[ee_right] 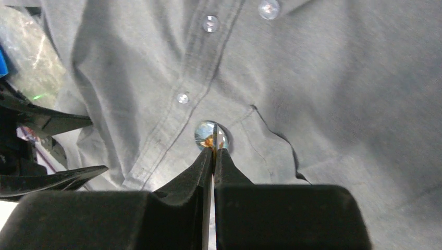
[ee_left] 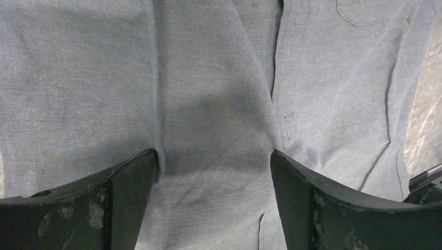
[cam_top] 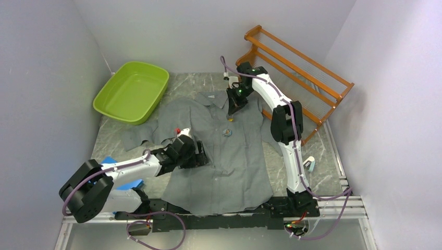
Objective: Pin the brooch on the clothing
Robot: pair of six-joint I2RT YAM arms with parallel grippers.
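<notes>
The grey shirt (cam_top: 240, 161) lies spread over the table, its collar toward the back. A small round blue brooch (cam_top: 226, 133) rests on its chest; in the right wrist view this shiny disc (ee_right: 203, 136) is just beyond my fingertips, beside the button strip. Above it, my right gripper is shut on a thin gold-coloured piece (ee_right: 215, 136), seen edge-on. Whether that piece joins the disc, I cannot tell. My left gripper stands open over the shirt's left side, with folded cloth below and between its fingers.
A green basin (cam_top: 131, 94) stands at the back left. The wooden rack (cam_top: 302, 73) is at the back right, near my right arm. A small white and blue item (cam_top: 309, 163) sits on the right, and a blue object (cam_top: 130, 183) lies beneath my left arm.
</notes>
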